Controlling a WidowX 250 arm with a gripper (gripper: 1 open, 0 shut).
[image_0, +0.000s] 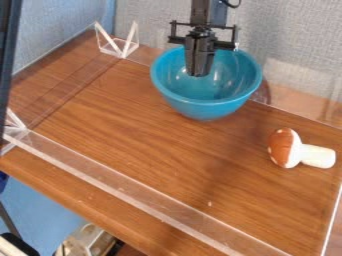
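My gripper (199, 66) hangs over the blue bowl (207, 100), its tips reaching down inside the rim toward the back left. It looks shut, with nothing visible between its fingers. The bowl stands upright near the back of the wooden table (147, 170). At the right lies an orange-and-white mushroom-shaped object (286, 148) on its side, with a pale stem.
Clear plastic corner pieces (116, 44) sit at the back left and at the left edge. A clear strip runs along the table's edges, with walls behind. The middle and front of the table are bare.
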